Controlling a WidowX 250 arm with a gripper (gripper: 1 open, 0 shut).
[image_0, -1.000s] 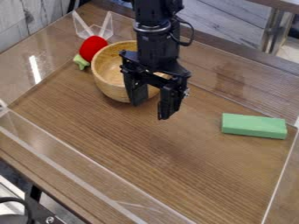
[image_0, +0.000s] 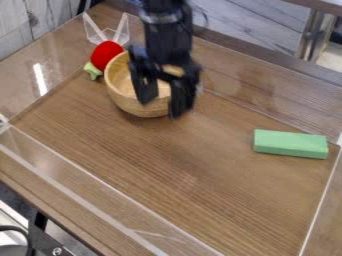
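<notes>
My gripper (image_0: 163, 94), black and blurred by motion, hangs at upper centre over the right part of a tan bowl (image_0: 131, 100); whether it is open is hard to tell. A red round object (image_0: 107, 55) with a small green piece lies behind the bowl at upper left. A green bar-shaped block (image_0: 290, 143) lies flat on the wooden table (image_0: 160, 190) at right.
The front and middle of the table are clear. A white edge borders the table at the lower left and lower right. A black cable curves at the lower left.
My gripper has moved up and back in the view, toward the bowl and away from the table's middle. The objects on the table look unmoved.
</notes>
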